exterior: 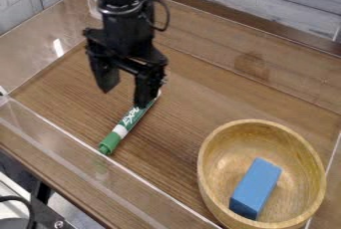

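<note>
The black arm comes down from the top to the left of centre, its gripper [127,82] low over the brown wooden table, open. Below it a green and white marker-like stick [123,131] lies diagonally, its upper end partly hidden behind the gripper.
A wooden bowl [213,173] with a blue block [254,187] inside sits at the lower right. The table's right and upper middle are otherwise clear. A light edge runs along the left, with a dark cable at the lower left.
</note>
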